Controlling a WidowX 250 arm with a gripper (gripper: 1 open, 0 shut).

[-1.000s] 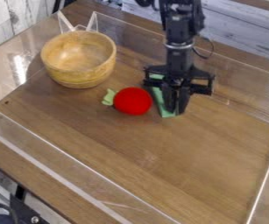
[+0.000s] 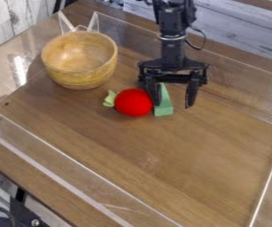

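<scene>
My black gripper is open above the wooden table, its two fingers spread. Between and behind them a green block lies on the table, partly hidden by the left finger. Just left of it sits a red round object with a small pale-green piece at its left side, like a toy tomato or strawberry.
A yellow-tan bowl stands at the back left. The front and right of the wooden table are clear. The table's raised edges border the left and right.
My gripper has shifted left, from the right of the green block to over it, with the fingers now spread. The red object and the bowl have stayed in place.
</scene>
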